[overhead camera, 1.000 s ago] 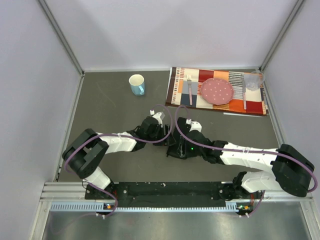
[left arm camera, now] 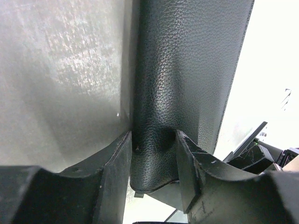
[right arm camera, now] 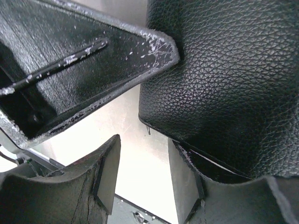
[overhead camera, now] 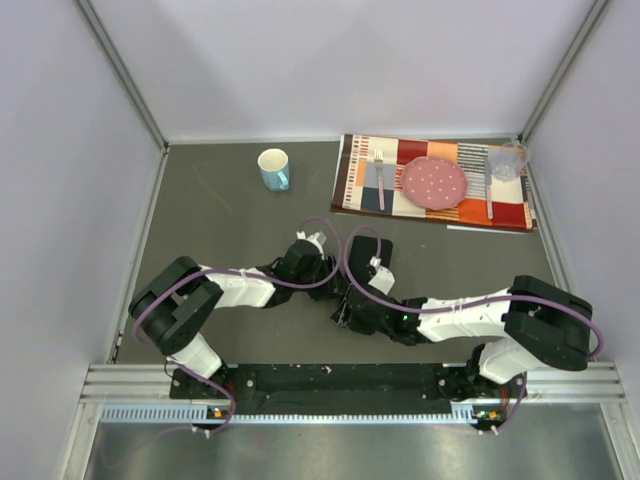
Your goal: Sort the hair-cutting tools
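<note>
A black leather-like pouch lies at the table's middle, its near part covered by the grippers. In the left wrist view, the edge of the pouch runs down between the fingers of my left gripper; the leather dimples at one fingertip, but how firmly it is pinched cannot be told. My right gripper has its fingers apart with nothing between them, just short of the corner of the pouch. A dark finger of the left gripper crosses the right wrist view. No hair cutting tools show; the pouch's inside is hidden.
A light blue mug stands at the back left. At the back right lies a patterned placemat bearing a pink plate, a fork, a knife and a clear glass. The table's left side is free.
My right gripper has shifted left and toward the near edge, now covering the pouch's near end. The left gripper has hardly moved.
</note>
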